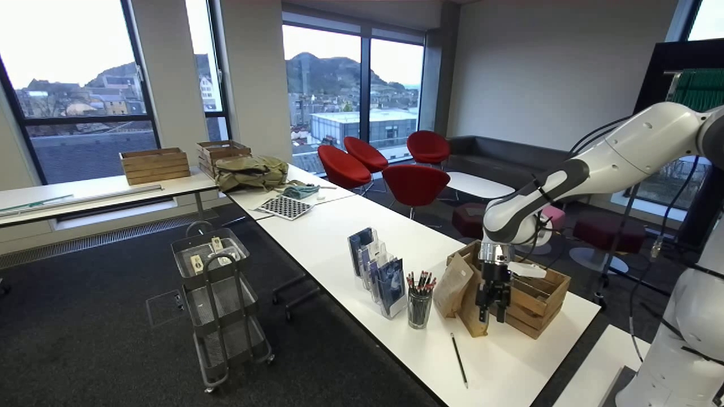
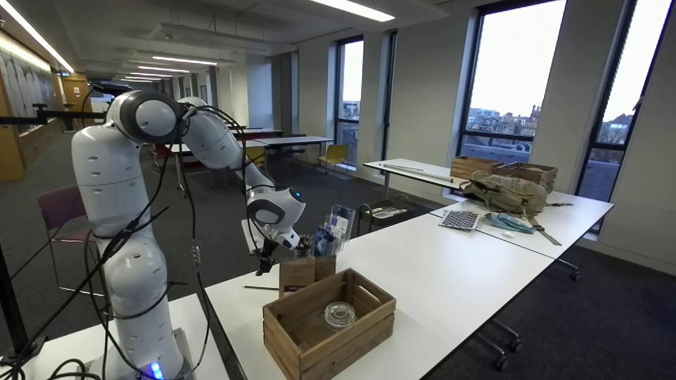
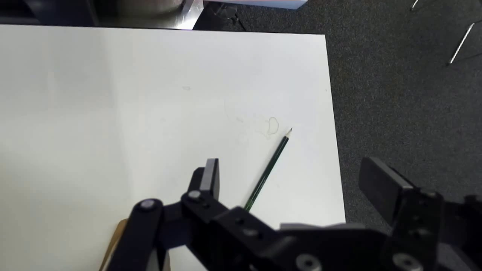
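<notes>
A dark green pencil (image 3: 267, 174) lies alone on the white table, its sharpened tip pointing toward the robot's side in the wrist view. In the first exterior view the same pencil (image 1: 459, 360) rests in front of the paper bags. My gripper (image 1: 492, 316) is open above the table, between the pencil and the wooden crate, with nothing between its fingers. Seen from the wrist, the gripper has its fingers spread wide, and the pencil's far end is hidden behind the gripper body. A glass cup (image 1: 419, 308) holding several pencils stands beyond the loose one.
Two brown paper bags (image 1: 453, 285) stand close to my gripper. The wooden crate (image 2: 329, 323) holds a clear glass container (image 2: 339, 315). Clear leaflet holders (image 1: 390, 288) stand behind the cup. The table's near corner is bare.
</notes>
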